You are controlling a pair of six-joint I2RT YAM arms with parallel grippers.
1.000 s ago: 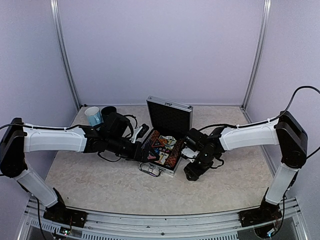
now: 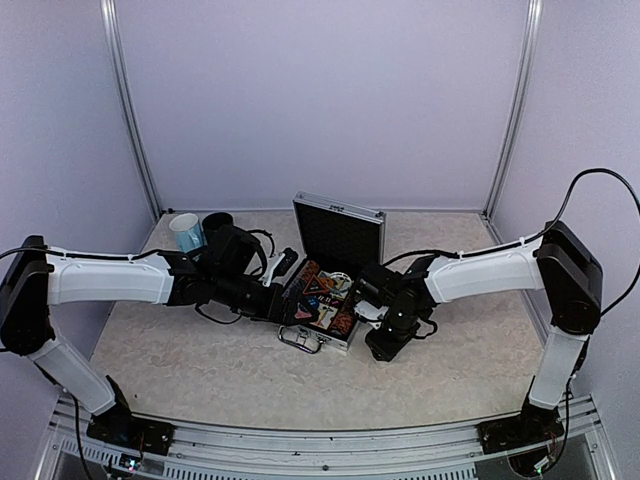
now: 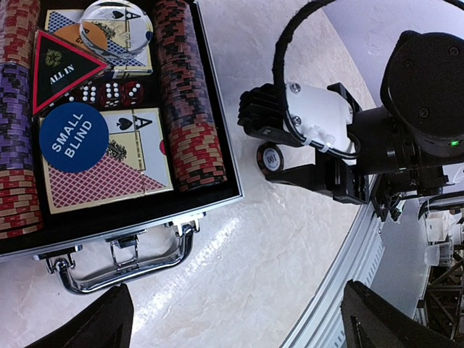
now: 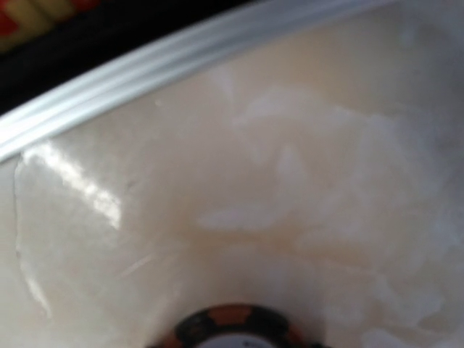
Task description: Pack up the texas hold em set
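The open case (image 2: 340, 230) stands mid-table, lid up. In the left wrist view its tray (image 3: 230, 163) holds chip rows (image 3: 190, 109), two card decks (image 3: 105, 185), dice (image 3: 109, 94), the black ALL IN triangle (image 3: 61, 65), the blue SMALL BLIND disc (image 3: 74, 136) and a clear disc (image 3: 116, 29). My left gripper is open over the case's front, nothing between its fingers. A black-and-orange chip (image 3: 271, 158) is on edge or tilted right of the case, at the fingertips of my right gripper. Whether those fingers grip it is unclear. The chip (image 4: 235, 326) shows partly in the right wrist view.
A light blue mug (image 2: 186, 232) and a dark cup (image 2: 217, 224) stand at the back left. The case's metal handle (image 3: 130, 272) sticks out toward the front. The front of the table is bare.
My right arm has shifted slightly left, toward the case. The left arm and the case have stayed where they were.
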